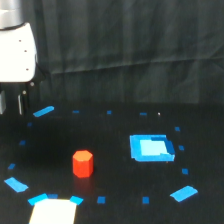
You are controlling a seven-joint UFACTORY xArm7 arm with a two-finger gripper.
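My gripper (12,104) hangs at the far left below the white arm (16,52), partly cut off by the frame's left edge. Its dark fingers stand apart with nothing visible between them, well above and left of the red block. That red six-sided block (83,164) rests on the black table left of centre. To its right, a blue-bordered square (134,148) with a pale centre (153,147) lies on the table; nothing rests on it.
A pale yellow-white square (53,212) lies at the front edge, partly cut off, beside blue tape. More tape strips (183,193) and small blue marks dot the table. Open black surface separates block and blue square. A dark curtain (130,50) hangs behind.
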